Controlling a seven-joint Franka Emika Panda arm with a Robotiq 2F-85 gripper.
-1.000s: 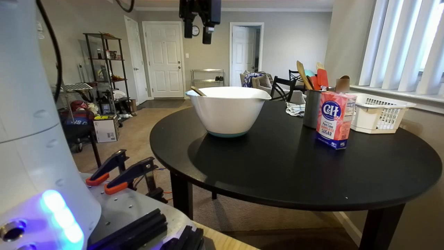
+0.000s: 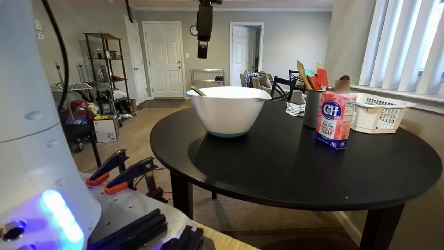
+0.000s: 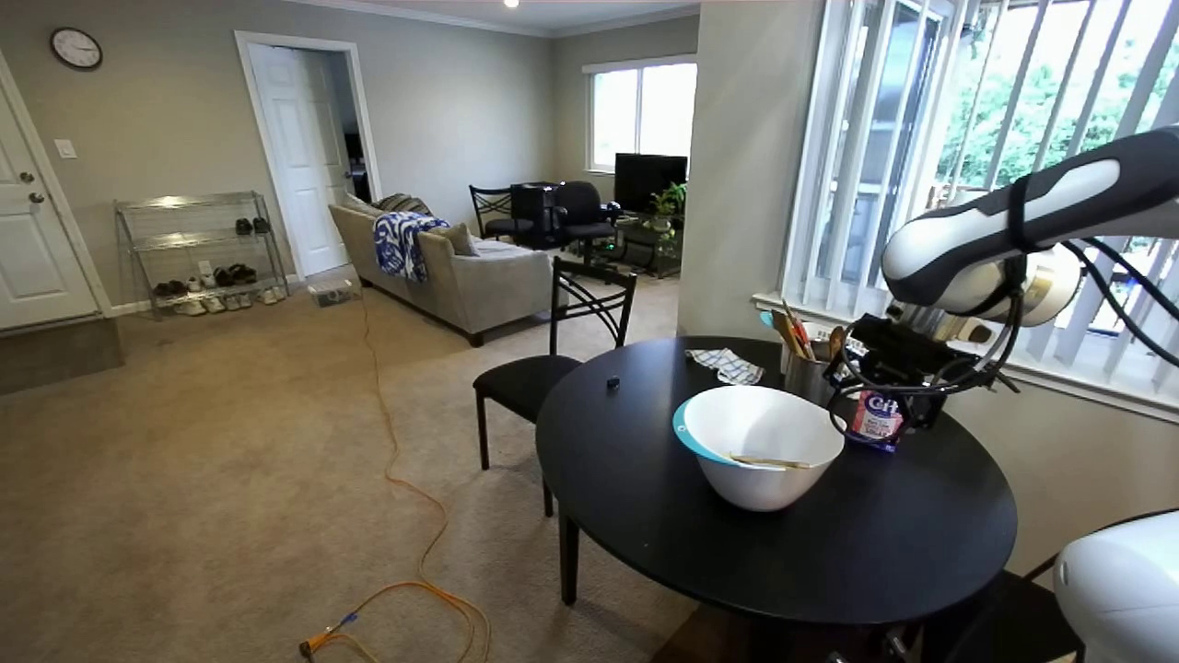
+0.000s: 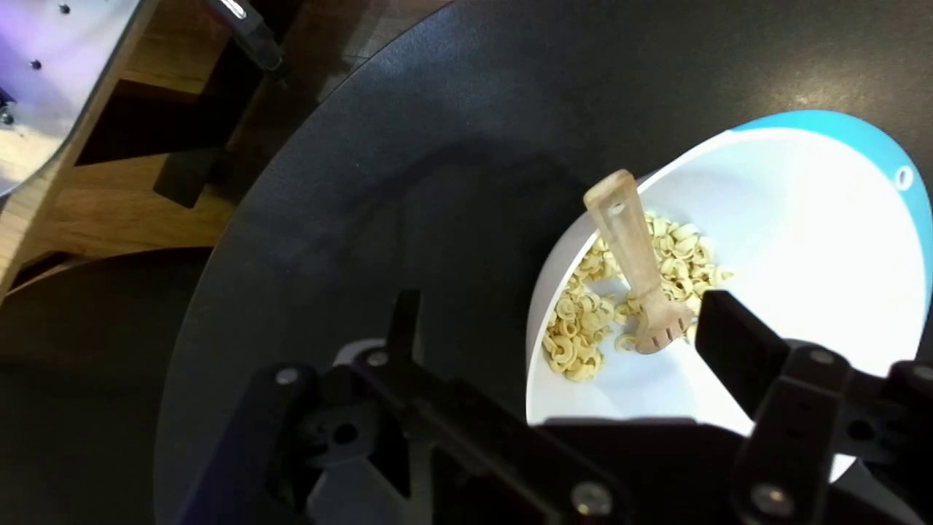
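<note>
A white mixing bowl with a teal base stands on the round black table. Inside it, in the wrist view, curled dry pasta lies along one side. A wooden fork-ended utensil leans there, handle on the rim and tines down in the bowl. My gripper is open above the bowl, nothing between its fingers; one fingertip shows over bare table, the other over the bowl's interior. From the side, the gripper hangs well clear of the rim, seen edge-on.
A C&H sugar carton stands to the right, beside a metal canister of utensils. Behind them are a white basket and a folded cloth. The table's front is bare.
My gripper has come down somewhat and turned, so its two fingers, seen apart before, now line up in exterior view 1. The bowl and the other table objects have stayed put.
</note>
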